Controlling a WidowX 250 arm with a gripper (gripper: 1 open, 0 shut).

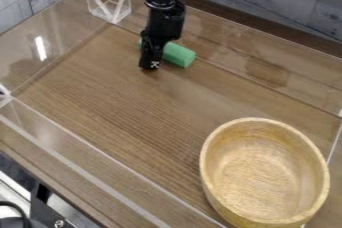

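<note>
A green block (175, 54) lies on the wooden table at the upper middle, partly behind my black gripper (151, 62). The gripper hangs down from the top of the view, its tips low over the table at the block's near left. It looks shut, and I see nothing held between its fingers; whether it touches the block is hard to tell.
A large yellow bowl (263, 172) sits at the lower right. A clear plastic holder (108, 5) stands at the back left. The middle and left of the table (120, 122) are clear.
</note>
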